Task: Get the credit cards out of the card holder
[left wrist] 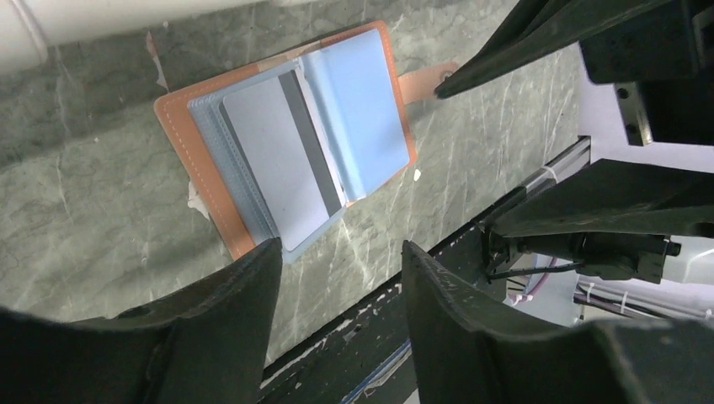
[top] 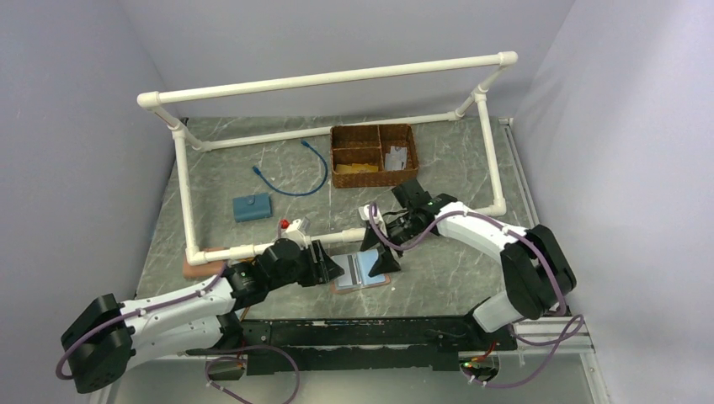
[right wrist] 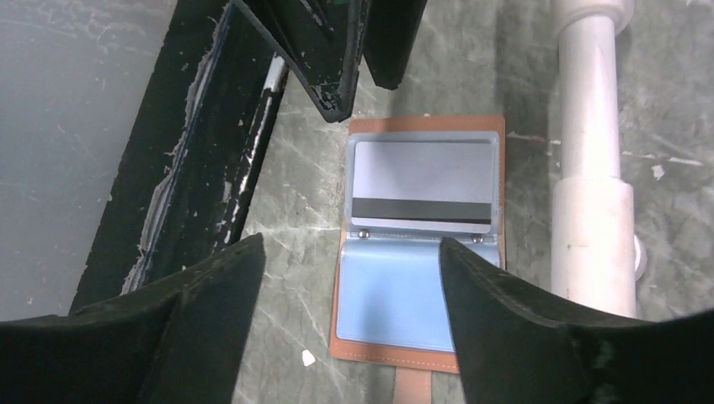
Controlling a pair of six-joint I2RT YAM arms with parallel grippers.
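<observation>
The tan card holder (top: 362, 286) lies open on the marble table near the front middle, light blue inside. A grey-white card (left wrist: 278, 160) with a dark stripe (right wrist: 421, 208) sits in its sleeve. My left gripper (top: 324, 263) hangs at the holder's left, fingers apart with nothing between them in the left wrist view. My right gripper (top: 379, 257) is over the holder's right part, its fingers also apart and empty in the right wrist view. The other gripper's fingers show at the edge of each wrist view.
A white pipe (right wrist: 589, 109) runs just behind the holder. A basket (top: 358, 143) with compartments, a blue cable (top: 290, 192) and a teal wallet (top: 251, 208) lie farther back. The table's front edge is close.
</observation>
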